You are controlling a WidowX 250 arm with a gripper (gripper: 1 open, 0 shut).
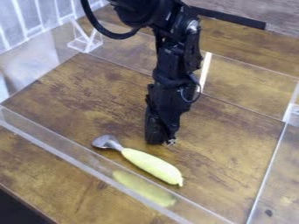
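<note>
My black gripper (162, 131) points down at the middle of the wooden board, low over its surface, with its fingertips shut and nothing showing between them. In front of it and a little to the left lies a metal spoon (107, 142), with a long pale yellow object (153, 166), like a corn cob, extending from it toward the lower right. Both are apart from the gripper.
Clear plastic walls (277, 175) border the wooden board (70, 87) on the sides and front. A pale brick-patterned wall (30, 22) stands at the back left. The board's left and right parts are clear.
</note>
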